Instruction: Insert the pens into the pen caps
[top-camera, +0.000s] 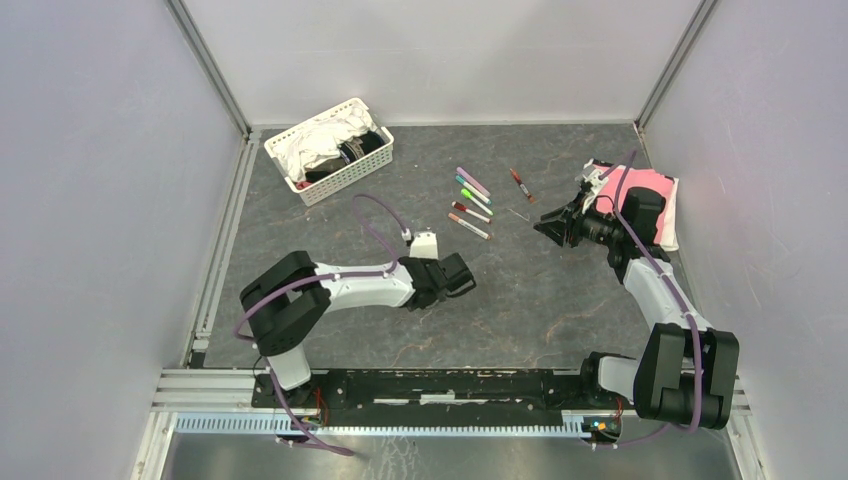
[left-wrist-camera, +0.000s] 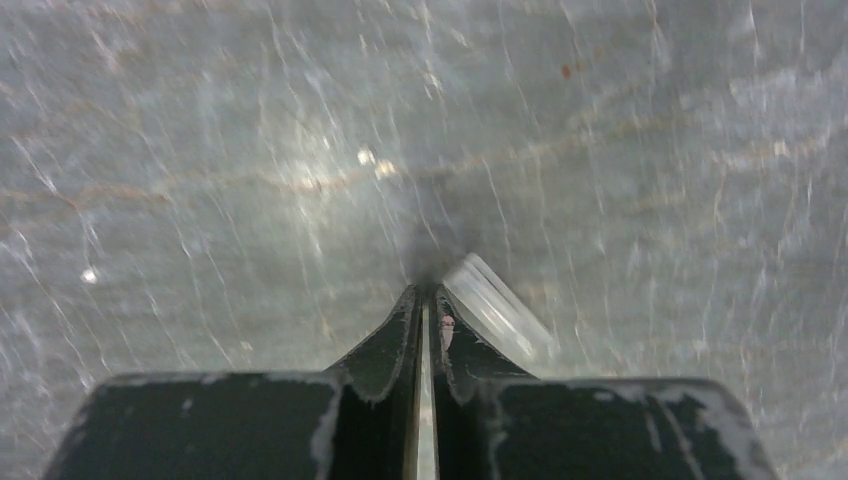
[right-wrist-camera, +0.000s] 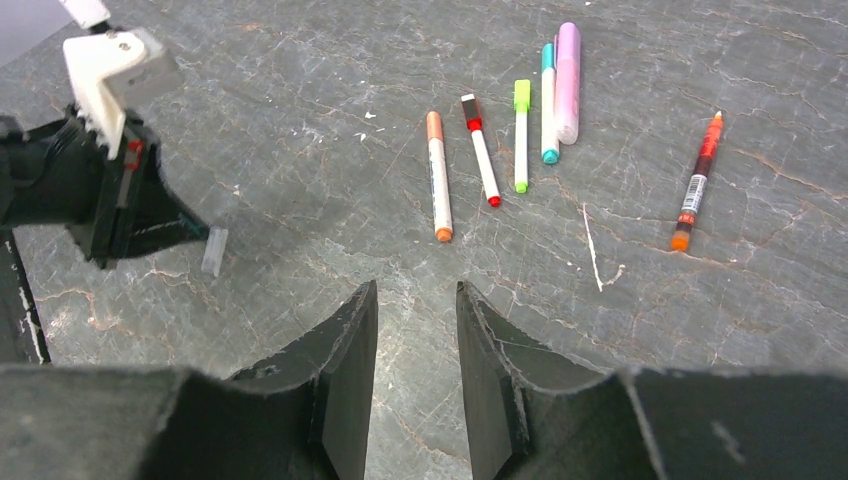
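Observation:
Several capped-looking markers lie in a loose row mid-table: orange (right-wrist-camera: 439, 175), red (right-wrist-camera: 482, 150), green (right-wrist-camera: 521, 135), teal (right-wrist-camera: 549, 105) and pink (right-wrist-camera: 566, 80). A dark red pen (right-wrist-camera: 697, 180) lies apart to the right. My left gripper is low over bare table, its fingertips close together; a small clear piece (left-wrist-camera: 497, 305) lies by their tips, blurred. Whether anything is between them I cannot tell. My right gripper hangs at the right of the table, fingers apart, nothing between them.
A white basket (top-camera: 342, 178) with cloths stands at back left. A pink cloth stack (top-camera: 660, 182) lies behind the right arm. The table's front middle and left are clear.

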